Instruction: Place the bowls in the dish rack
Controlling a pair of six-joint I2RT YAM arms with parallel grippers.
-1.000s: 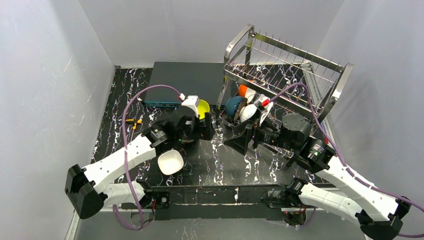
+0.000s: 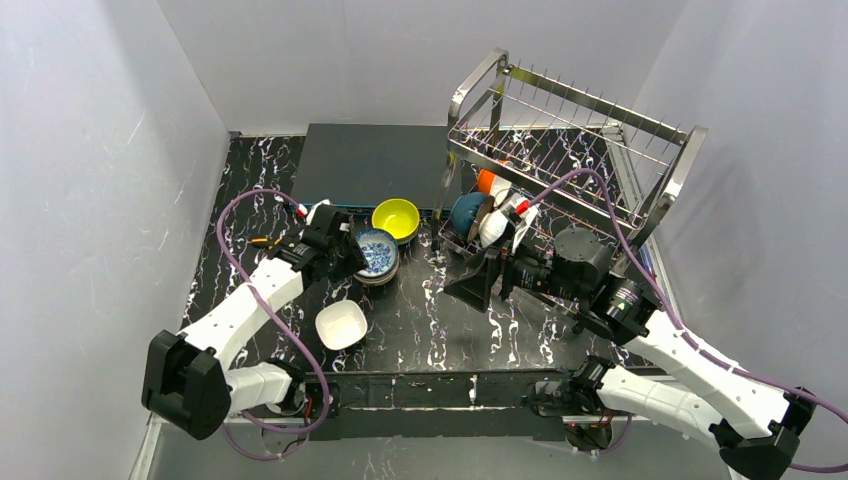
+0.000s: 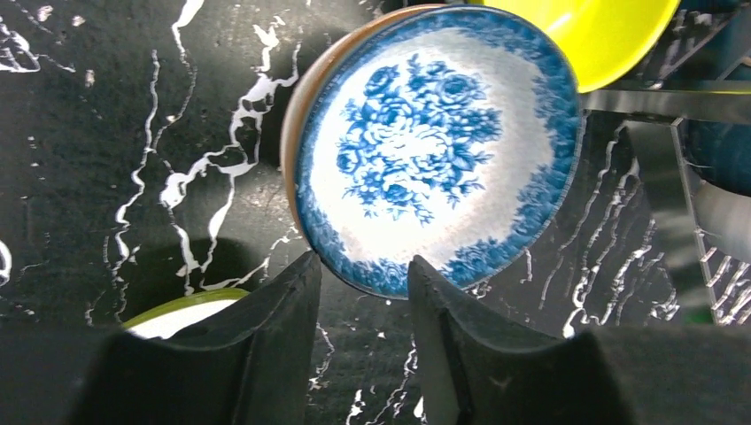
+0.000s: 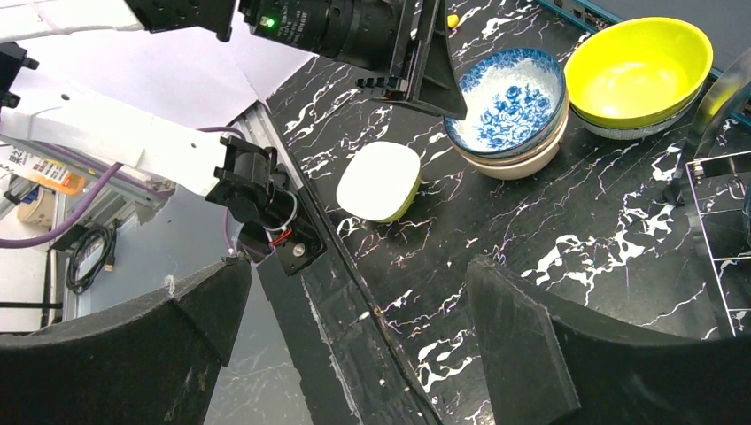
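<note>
A stack of bowls topped by a blue floral bowl (image 2: 376,255) (image 3: 416,150) (image 4: 505,106) sits left of the rack, beside a yellow bowl (image 2: 395,217). A pale square bowl (image 2: 341,325) stands nearer the front. My left gripper is just over the stack's near-left rim, fingers part open, nothing clearly held. My right gripper (image 2: 470,282) hangs open and empty in front of the rack (image 2: 675,175), whose lower level holds several bowls on edge, among them a teal one (image 2: 466,212).
A dark flat box (image 2: 370,160) lies at the back. The marble counter is clear between the square bowl and the rack's front. Pale walls enclose the sides and back.
My left gripper has moved left from over the yellow bowl to the blue bowl stack, uncovering it in the top view. The right arm is almost still.
</note>
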